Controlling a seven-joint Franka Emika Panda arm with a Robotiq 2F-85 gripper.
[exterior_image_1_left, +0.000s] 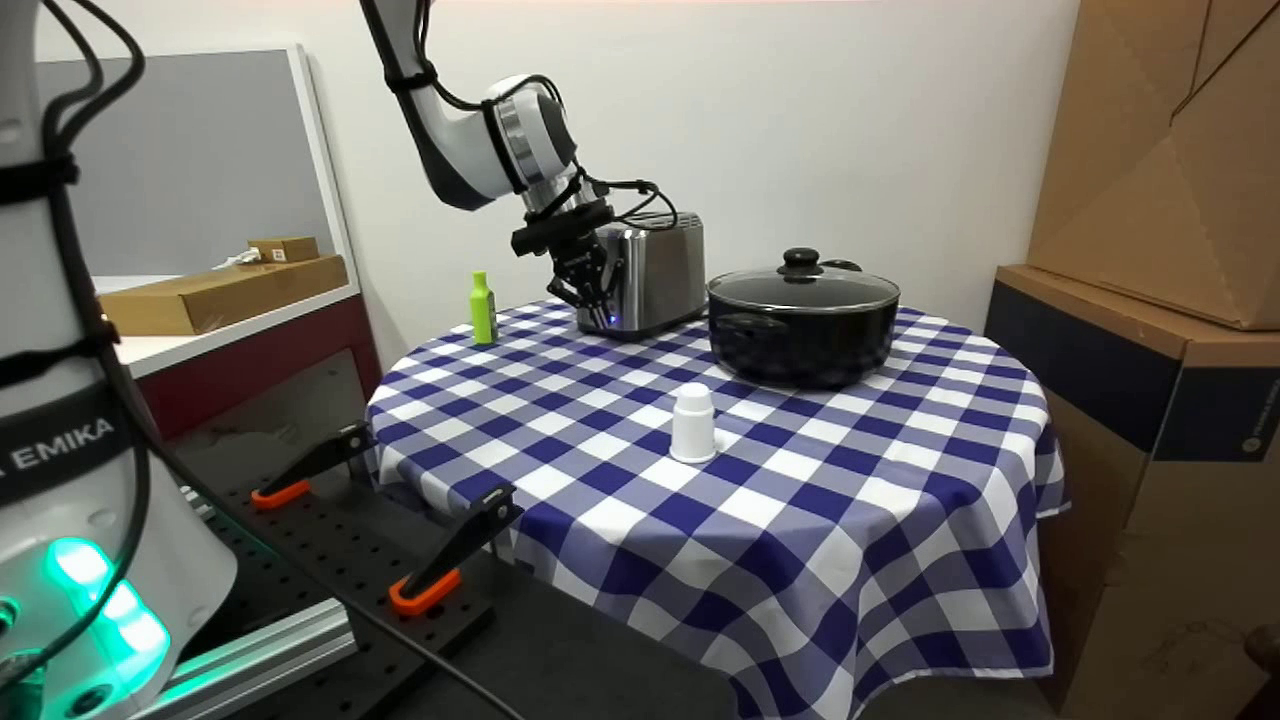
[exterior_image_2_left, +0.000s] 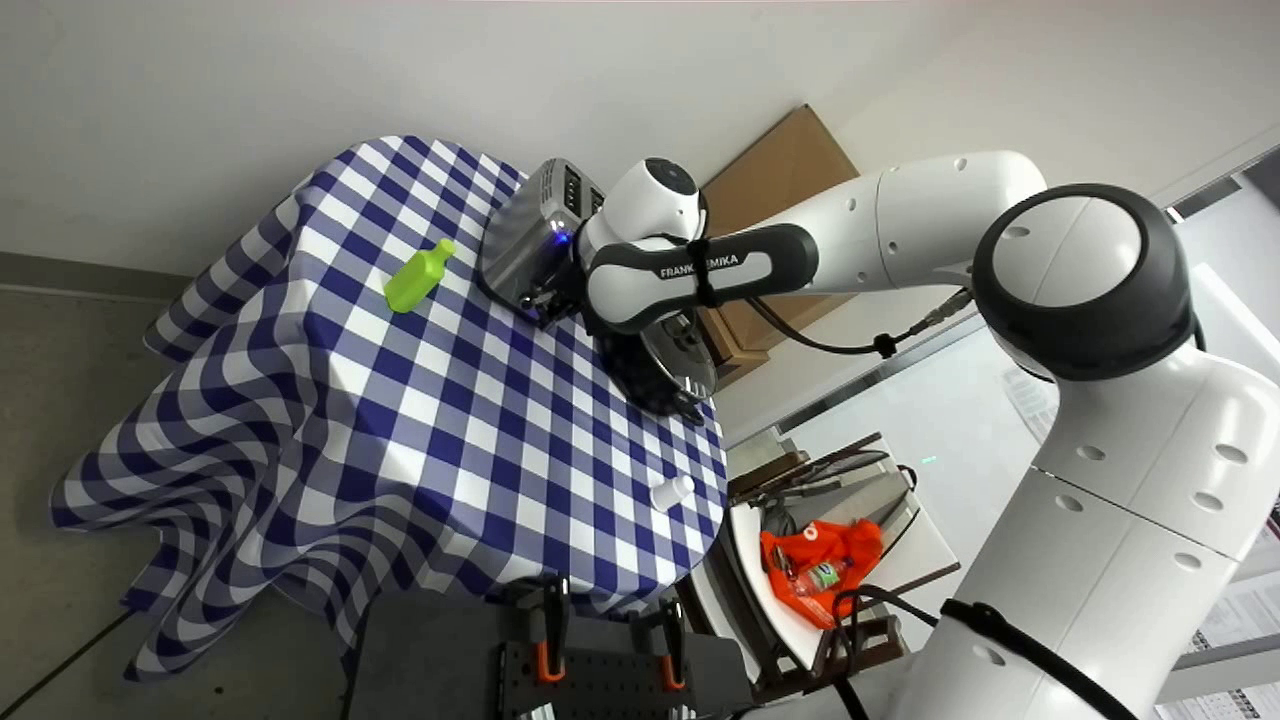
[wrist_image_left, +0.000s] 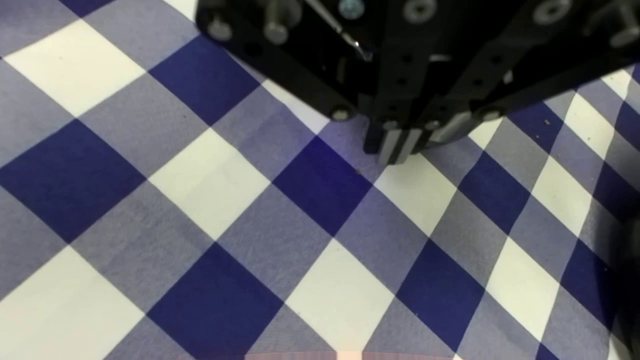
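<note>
My gripper is shut, its two fingertips together and nothing visible between them. In the wrist view it hangs over the checked tablecloth (wrist_image_left: 336, 270). From the first exterior view, the gripper is low at the front left side of the silver toaster (exterior_image_1_left: 669, 270); whether it touches the toaster I cannot tell. A small blue light (exterior_image_1_left: 613, 320) glows close by the fingers. The second exterior view shows the toaster (exterior_image_2_left: 518, 240) partly covered by my arm, with a blue glow on its metal side.
A green bottle (exterior_image_1_left: 482, 310) stands left of the toaster. To its right is a black pot (exterior_image_1_left: 801, 336) with a glass lid. One white bottle (exterior_image_1_left: 692, 426) stands nearer the table's front. Much of the cloth's left and front is clear. Cardboard boxes (exterior_image_1_left: 1116, 504) stand right of the table.
</note>
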